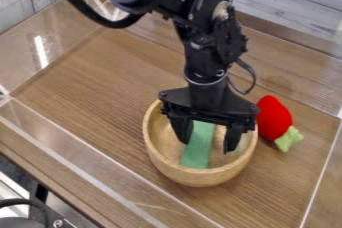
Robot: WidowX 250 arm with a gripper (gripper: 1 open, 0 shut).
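Note:
My black gripper (209, 114) hangs over a pale wooden bowl (199, 177), its two fingers spread at the bowl's upper part. A green block (198, 148) lies inside the bowl, below and between the fingers; whether either finger touches it I cannot tell.
A red object with a pale green end lies just right of the bowl. The wooden table (83, 92) is bare to the left. A black cable loops at the lower left corner.

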